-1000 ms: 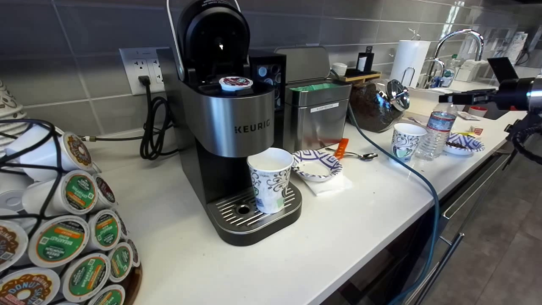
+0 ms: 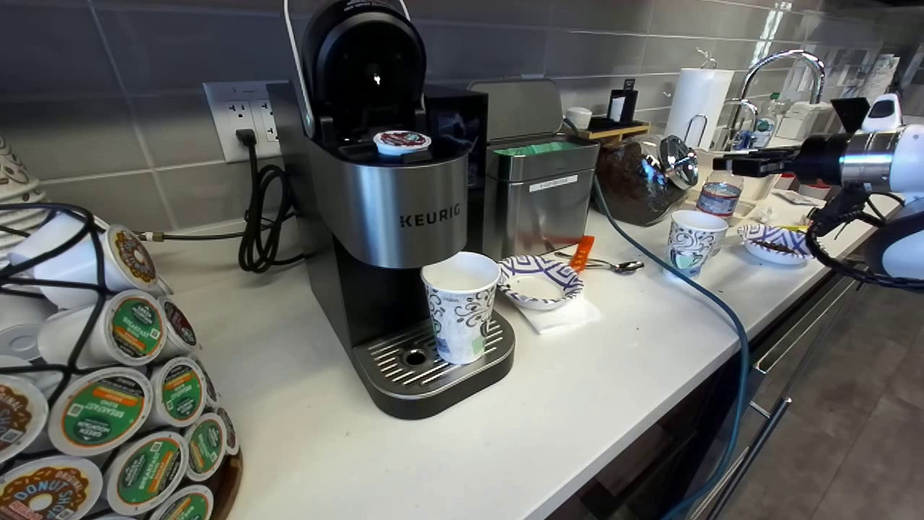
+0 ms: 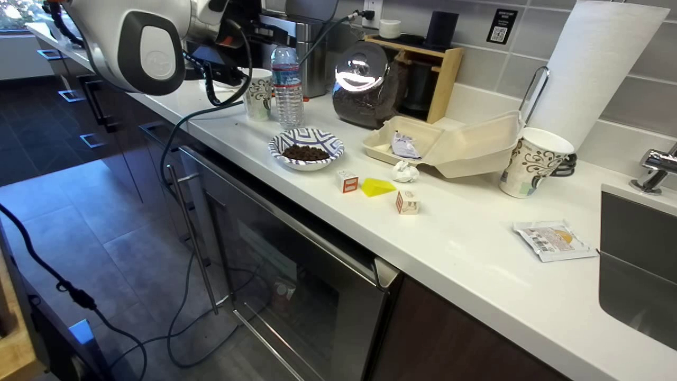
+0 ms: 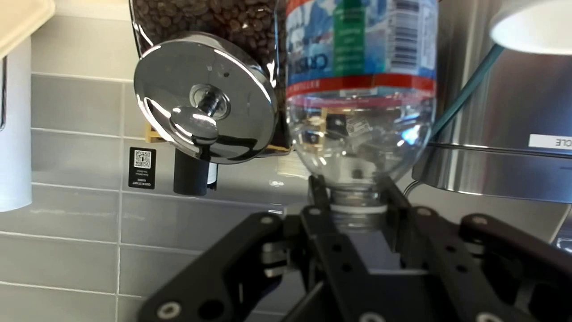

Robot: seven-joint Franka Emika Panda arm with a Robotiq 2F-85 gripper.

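Observation:
A clear plastic water bottle (image 4: 359,86) with a blue and red label hangs neck-first from my gripper, whose fingers (image 4: 317,193) close around its neck from both sides. In exterior view 1 the bottle (image 2: 720,198) shows behind a patterned paper cup (image 2: 695,241), which hides part of it. Exterior view 2 has the bottle (image 3: 288,89) upright, just behind the bowl of dark grounds (image 3: 306,151) and beside that cup (image 3: 258,95). Whether its base touches the counter, I cannot tell.
A coffee-bean jar (image 3: 360,82) and a steel bin (image 2: 541,191) stand close by along the wall. The Keurig machine (image 2: 390,208) holds another paper cup (image 2: 461,308). A teal cable (image 2: 693,286) crosses the counter; an open carton (image 3: 473,149) lies further right.
My gripper and the bottle have moved left and back in exterior view 1, so the bottle now sits partly behind the cup. The arm has come further into view.

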